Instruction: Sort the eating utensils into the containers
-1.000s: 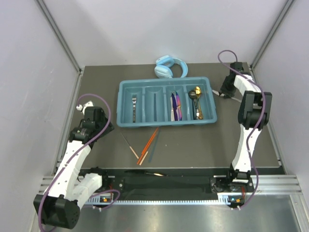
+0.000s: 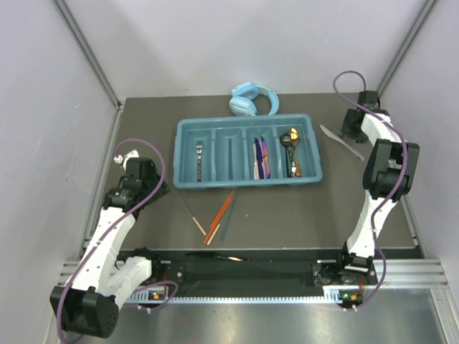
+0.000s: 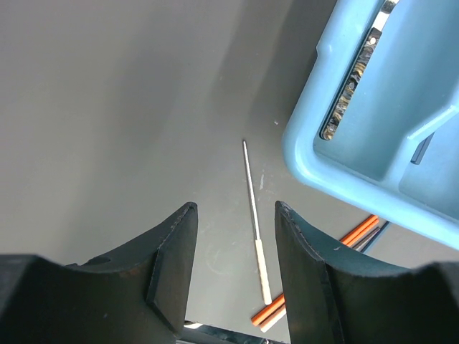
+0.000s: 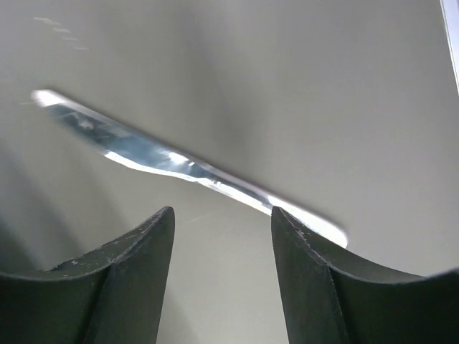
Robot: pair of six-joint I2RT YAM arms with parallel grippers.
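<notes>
A blue divided tray [image 2: 215, 184] holds a fork [image 2: 199, 161], knives [image 2: 259, 161], dark spoons [image 2: 286, 143] and gold spoons [image 2: 295, 154]. A silver knife [image 4: 143, 147] lies on the table right of the tray. My right gripper is open above it, nothing between its fingers. My left gripper stands open at the left, above the table beside the tray. Below it in the left wrist view lie a thin metal chopstick with a pale end [image 3: 253, 215] and orange chopsticks [image 3: 267, 308]; more sticks lie beside these.
Light blue headphones [image 2: 242, 105] lie behind the tray. Walls border the table at back and sides. The table is bare at front right and around the loose sticks at the front.
My right gripper has risen from over the knife and moved right, toward the back right corner, leaving the knife on the table. The left arm looks unchanged in the top view.
</notes>
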